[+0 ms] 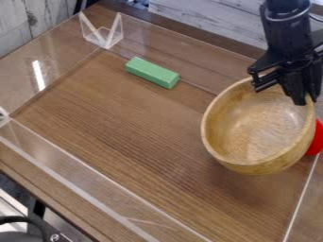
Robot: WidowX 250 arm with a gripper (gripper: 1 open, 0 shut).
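Observation:
My gripper (297,91) is at the upper right, pointing down at the rim of a tan bowl (252,132). The bowl is tilted, and its rim is at the fingers; whether they grip it is hard to tell. A red object (315,138) shows behind the bowl at the right edge, mostly hidden.
A green block (151,72) lies on the wooden table (101,132) at the upper middle. A clear plastic item (104,30) stands at the back left. The middle and left of the table are clear.

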